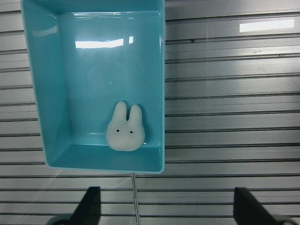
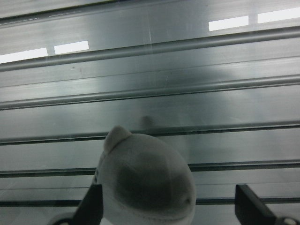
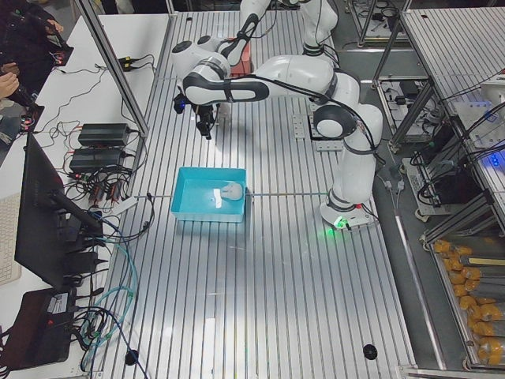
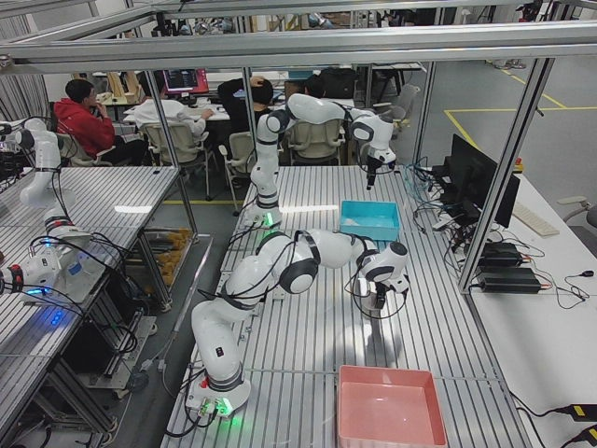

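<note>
A white rabbit-faced plush lies in the teal bin, toward one end. My left gripper hangs open above the slatted table beside that bin, nothing between its fingers. A grey-white plush with a small ear lies on the slats directly under my right gripper, which is open around or just over it. In the camera right view this plush is mostly hidden by the right arm.
A pink bin stands at the other end of the table. A monitor and cables line the side, near frame posts. The table between the bins is mostly clear apart from the arms.
</note>
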